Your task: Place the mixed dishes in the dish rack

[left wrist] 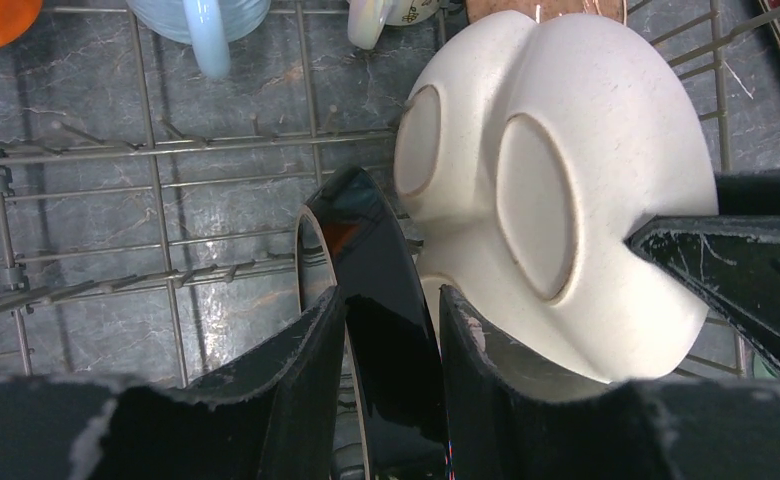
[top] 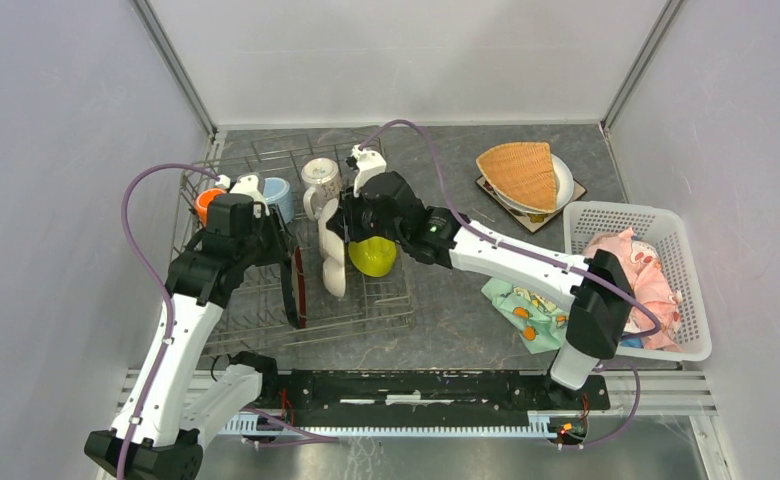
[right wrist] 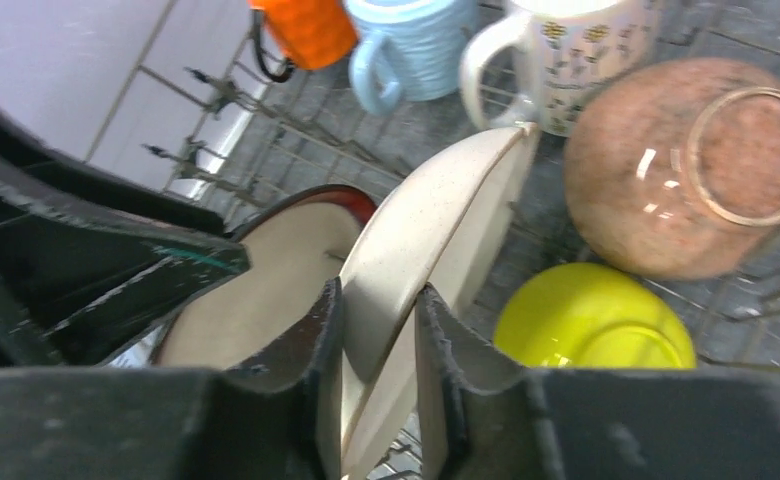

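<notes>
In the dish rack [top: 266, 325], my left gripper straddles the top of an upright dark plate [left wrist: 386, 380], its fingers close on either side; whether they grip is unclear. My right gripper has its fingers around the edge of white dishes [top: 331, 265] standing just right of the dark plate; firm grip cannot be told. A yellow bowl [right wrist: 591, 325], a brown bowl [right wrist: 676, 170], a patterned mug [right wrist: 581, 70], a blue mug [right wrist: 416, 50] and an orange cup [right wrist: 311, 30] also sit in the rack.
Plates under an orange cloth [top: 516, 175] lie on a board at the back right. A white basket [top: 686, 280] with cloths stands at the right, and a green cloth [top: 521, 315] lies at the front. The counter's middle is clear.
</notes>
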